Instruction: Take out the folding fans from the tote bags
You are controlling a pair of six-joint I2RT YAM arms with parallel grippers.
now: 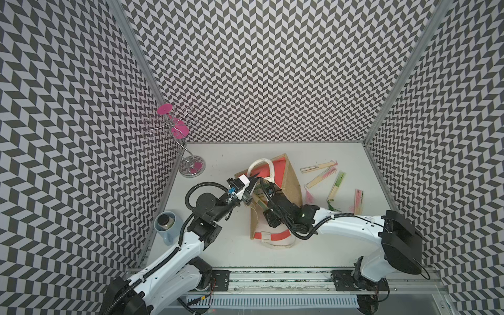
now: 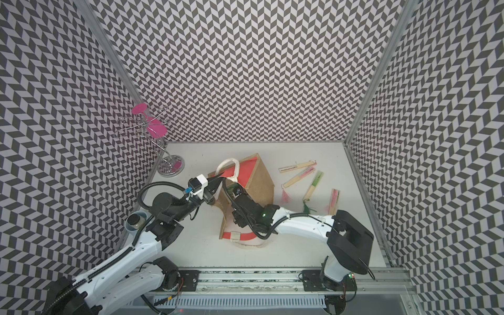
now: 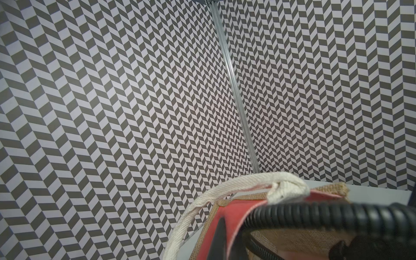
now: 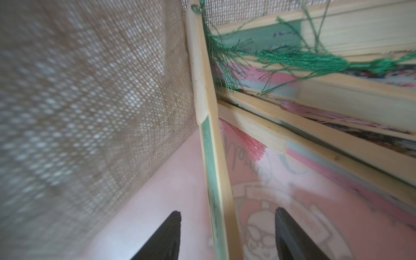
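A tan tote bag (image 1: 295, 190) with red trim and white rope handles (image 1: 272, 167) lies mid-table, its opening toward the front. In the top left view, my left gripper (image 1: 257, 176) is at the bag's upper edge; in the left wrist view it appears shut on the red trim (image 3: 236, 213). Inside the bag, my right gripper is open. A green folding fan (image 4: 209, 149) leans along the bag wall, extending between its spread fingers. Further fans (image 4: 346, 101) lie stacked to its right, with green and pink tassels.
Several folding fans (image 1: 336, 184) lie loose on the table right of the bag. At left stand a metal stand with pink discs (image 1: 192, 166) and a light-blue container (image 1: 167, 234). The table's back strip (image 1: 225, 152) is clear.
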